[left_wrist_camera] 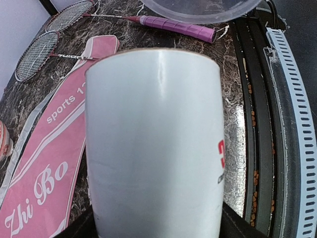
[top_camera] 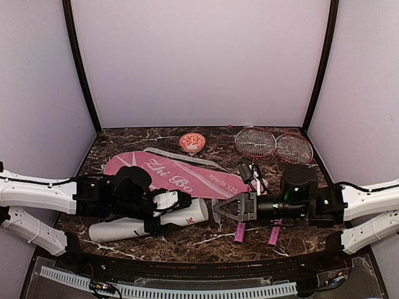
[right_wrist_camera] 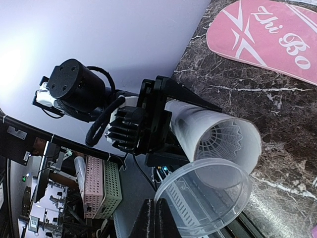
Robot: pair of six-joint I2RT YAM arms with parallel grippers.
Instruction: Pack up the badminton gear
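My left gripper is shut around a white shuttlecock tube, its right end raised and the mouth facing the right arm. Inside that open mouth a shuttlecock skirt shows in the right wrist view. Pinched by its rim is a clear round lid, on which my right gripper is shut; in that view the lid overlaps the lower edge of the mouth, and contact cannot be told. Behind the tube lies the pink racket bag. Two rackets, one head beside the other, lie at the right.
An orange patterned bowl stands at the back, beyond the bag. Pink racket handles lie under and near the right arm. A slotted metal strip runs along the front. Bare marble shows at the front, between tube and table edge.
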